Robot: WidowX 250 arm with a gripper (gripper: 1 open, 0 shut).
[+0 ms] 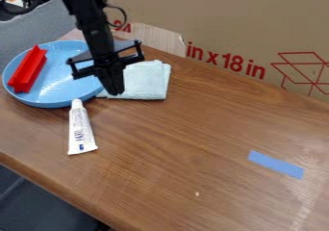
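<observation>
My black gripper (pixel 113 87) points down over the left edge of a folded pale cloth (pixel 145 81), at the right rim of a blue plate (pixel 56 88); it looks shut, and whether its tips touch the cloth I cannot tell. A red block (pixel 27 68) lies on the plate's left side. A white tube (pixel 80 127) lies on the wood in front of the plate.
The wooden table (pixel 193 158) is bare across the middle and right, apart from a strip of blue tape (pixel 275 165). A cardboard box (pixel 244 38) stands along the back. The table's front edge runs along the lower left.
</observation>
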